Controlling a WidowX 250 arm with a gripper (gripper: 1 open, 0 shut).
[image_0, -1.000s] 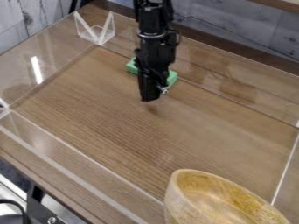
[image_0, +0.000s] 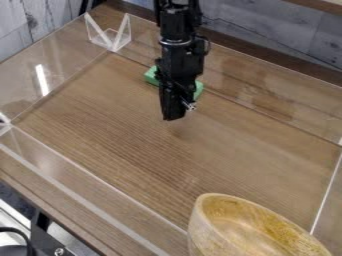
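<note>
A black robot arm hangs from the top centre of the camera view, its gripper (image_0: 179, 108) low over the wooden table (image_0: 107, 150). Just behind it lies a green object (image_0: 194, 87), partly hidden by the arm. Whether the fingers are open or shut is too small to tell.
A yellow tub (image_0: 261, 225) stands at the front right. White bracket-like pieces are at the back left and left edge. A grey wall borders the back. The middle and right of the table are otherwise clear.
The arm and gripper have shifted only slightly; the green object and tub look unmoved.
</note>
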